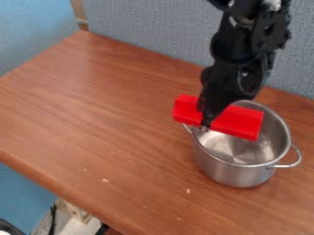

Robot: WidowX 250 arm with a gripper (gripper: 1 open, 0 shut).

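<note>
A red block (234, 121) is tilted over the mouth of a steel pot (237, 167), covering part of its interior. My black gripper (210, 117) reaches down from the top onto the block, its fingertips at the block's middle. Whether the fingers are closed on it is hard to see, as the block and gripper body hide them. The pot has wire handles on both sides and stands on the right of the wooden table.
The table's left and middle are bare. Its left edge borders a blue surface (31, 184), with cables at the lower left. A grey padded wall (147, 27) runs along the back.
</note>
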